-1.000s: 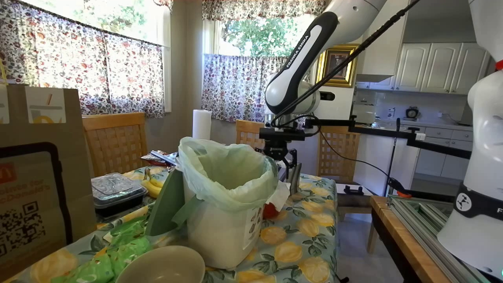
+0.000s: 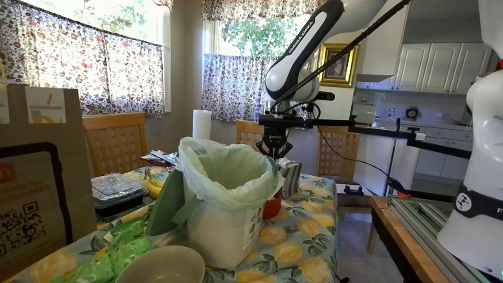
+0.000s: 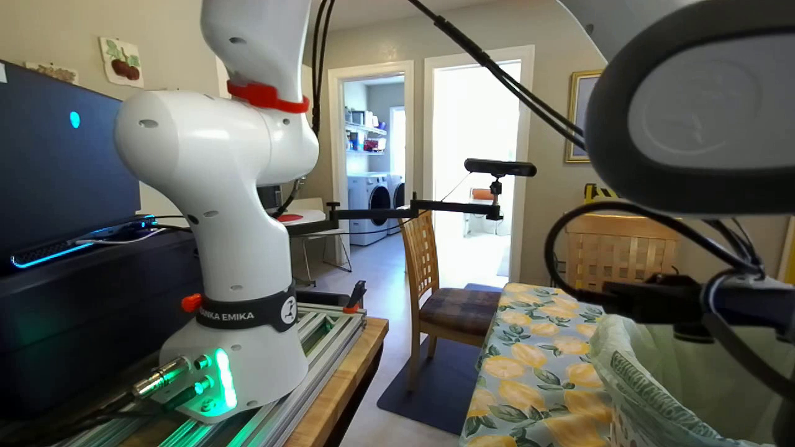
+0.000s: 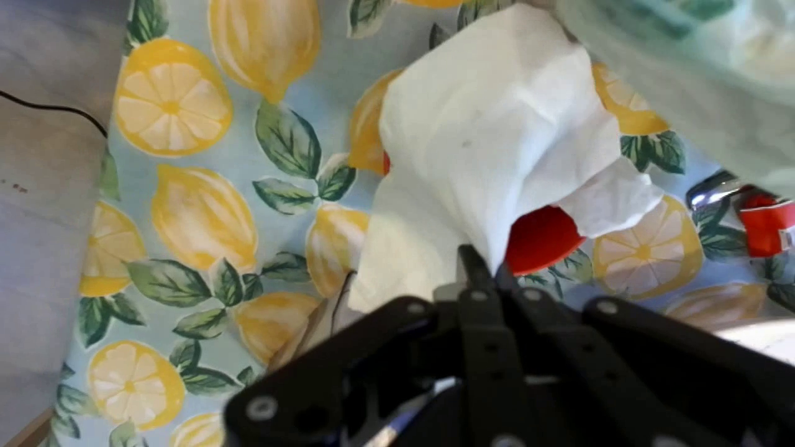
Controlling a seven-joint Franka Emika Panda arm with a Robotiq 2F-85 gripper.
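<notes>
A crumpled white napkin (image 4: 499, 112) rises to a gathered point at my fingertips in the wrist view. My gripper is shut on that point. Below the napkin shows part of a red object (image 4: 545, 239), most of it covered. In exterior view 1 my gripper (image 2: 277, 155) is just behind and right of the lined white bin (image 2: 217, 236), above the table. A bit of white napkin (image 2: 283, 162) shows at its fingertips. The red object (image 2: 273, 206) sits on the tablecloth beside the bin, partly hidden by it.
A grey striped item (image 2: 293, 180) stands close under the gripper. The bin's pale green liner (image 2: 195, 169) is open at the top. Left of the bin are a bowl (image 2: 162, 266), green packets (image 2: 125, 250) and bananas (image 2: 151, 188). The tablecloth (image 2: 311, 226) is clear toward the right edge.
My gripper has closed; its fingers stood apart a second ago. It is a little higher, and white napkin now shows up at its fingertips.
</notes>
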